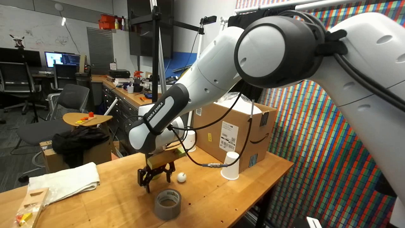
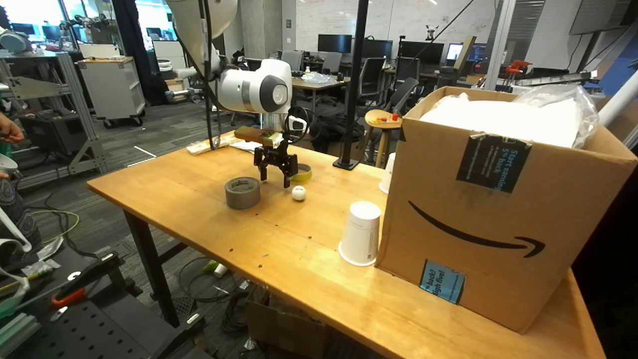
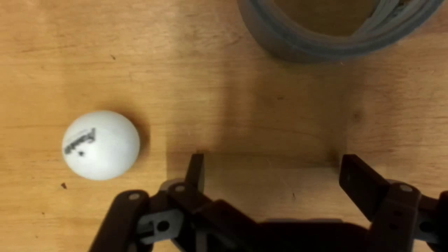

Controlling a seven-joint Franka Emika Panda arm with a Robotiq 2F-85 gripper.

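Note:
A white ball [image 3: 100, 145] with dark printing rests on the wooden table. My gripper hangs just above the table, open, with only bare wood showing between its fingers. In the wrist view the ball lies outside the fingers, left of the left finger [image 3: 195, 174]. From exterior view 1, the gripper [image 1: 158, 184] stands to the left of the ball [image 1: 182, 177]. A grey tape roll [image 2: 242, 193] sits close by, and a yellow-green tape roll [image 2: 303, 173] is behind the gripper, partly hidden.
Two upside-down white cups, the nearer cup [image 1: 230, 166] and a farther cup [image 1: 189, 141], stand near a large cardboard box [image 1: 212, 133]. A white cloth [image 1: 68, 180] and a wooden tray [image 1: 34, 205] lie at the left. Free table lies in front of the ball.

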